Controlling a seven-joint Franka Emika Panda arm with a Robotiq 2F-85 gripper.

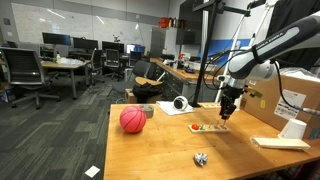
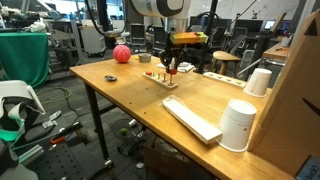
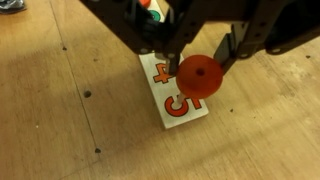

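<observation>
In the wrist view an orange-red ring [image 3: 200, 76] with a dark centre hole sits between the fingertips of my gripper, which is shut on it. Below it lies a pale number board [image 3: 168, 92] with red digits, a 4 and a 5 among them; the ring covers part of the 5 end. Farther up the board, red and green pieces are partly hidden by the fingers. From outside, the gripper [image 1: 226, 115] is at the right end of the board [image 1: 207, 128]. Whether the ring touches a peg or the board cannot be told.
A red ball [image 1: 132, 119] and a crumpled silver item [image 1: 201, 159] lie on the wooden table. A white round item with a dark front sits on a white sheet behind. On the right are a long white block [image 2: 191, 120], a white cup [image 2: 237, 125] and a cardboard box [image 2: 292, 95]. The table's front middle is mostly clear.
</observation>
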